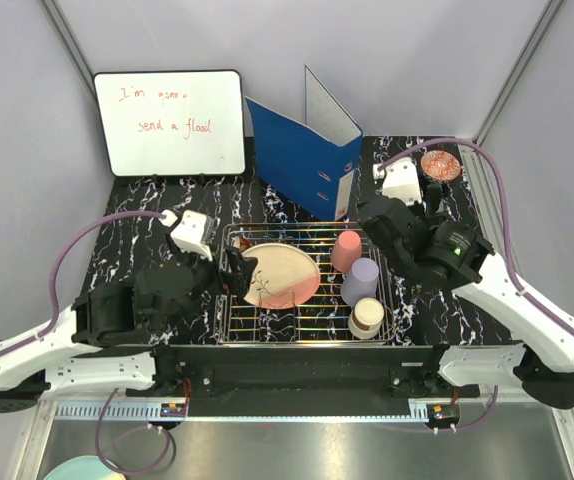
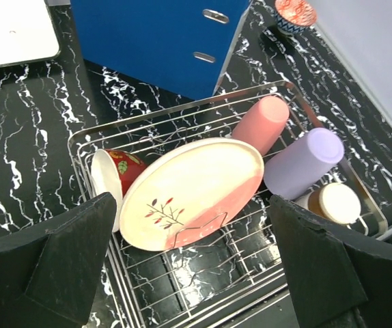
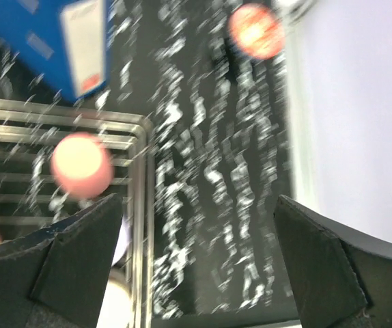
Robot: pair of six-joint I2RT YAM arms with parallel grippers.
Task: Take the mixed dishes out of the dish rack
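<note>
The wire dish rack [image 1: 307, 342] stands in the middle of the black marbled counter. Inside it, a cream and pink plate [image 2: 192, 191] with a twig pattern leans at the left. Behind that plate are a white dish [image 2: 103, 176] and a red patterned piece [image 2: 126, 166], partly hidden. Along the right side lie a pink cup [image 2: 263, 121], a purple cup [image 2: 304, 164] and a cream cup [image 2: 334, 203]. My left gripper is open above the rack's left part, nothing held. Open and empty too, my right gripper hangs over the rack's right edge and the counter beside it.
A patterned bowl [image 1: 440, 165] sits at the back right corner. A blue binder [image 1: 307, 155] stands upright behind the rack, and a whiteboard [image 1: 170, 123] leans at the back left. Bare counter lies right of the rack. Part of a pale green plate [image 1: 80, 470] shows at the bottom left.
</note>
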